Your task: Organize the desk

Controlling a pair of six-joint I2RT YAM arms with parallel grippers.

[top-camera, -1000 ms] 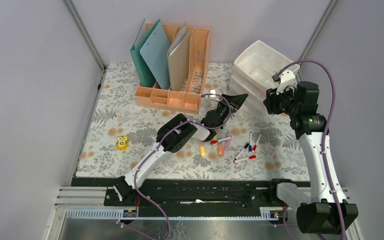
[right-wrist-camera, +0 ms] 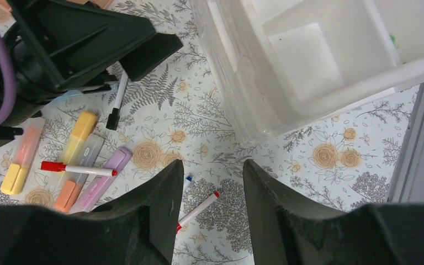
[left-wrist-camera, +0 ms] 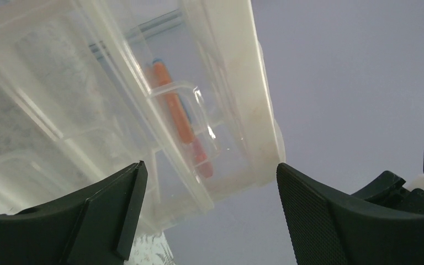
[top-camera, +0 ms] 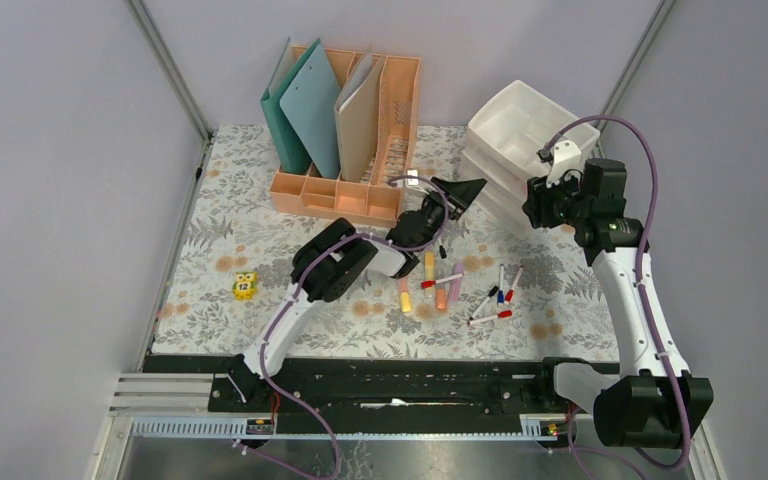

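Observation:
My left gripper [top-camera: 465, 190] hangs open beside the white drawer organizer [top-camera: 525, 130], whose clear drawer holds orange and red pens [left-wrist-camera: 174, 113] in the left wrist view. My right gripper [top-camera: 540, 205] is at the organizer's right front, fingers part open, nothing between them. On the floral desk below lie markers [right-wrist-camera: 197, 211], highlighters [right-wrist-camera: 102, 178] and a black-capped marker [right-wrist-camera: 117, 99]. A yellow owl timer [top-camera: 244, 285] sits at the left.
The peach organizer [top-camera: 398, 120] with folders [top-camera: 310, 105] stands at the back centre-left. The desk's left side is mostly clear; walls border both sides.
My left gripper has drawn slightly left, away from the organizer. My right arm has shifted slightly left.

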